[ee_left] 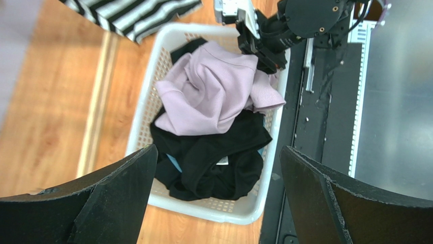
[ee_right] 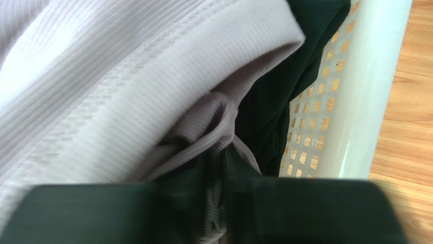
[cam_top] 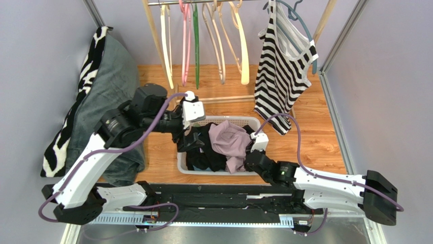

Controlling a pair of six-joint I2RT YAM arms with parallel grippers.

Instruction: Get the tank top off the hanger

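The black-and-white striped tank top hangs on a grey-blue hanger at the right of the rail. My left gripper is raised above the basket's left part, open and empty in the left wrist view. My right gripper is down at the basket's right end, in the pink cloth; in the right wrist view its blurred fingers have folds of the cloth between them, but their grip is unclear. Black cloth lies beside the pink one.
The basket stands on the wooden floor below empty hangers. A grey cushion with a patterned one leans at the left wall. Bare floor shows right of the basket.
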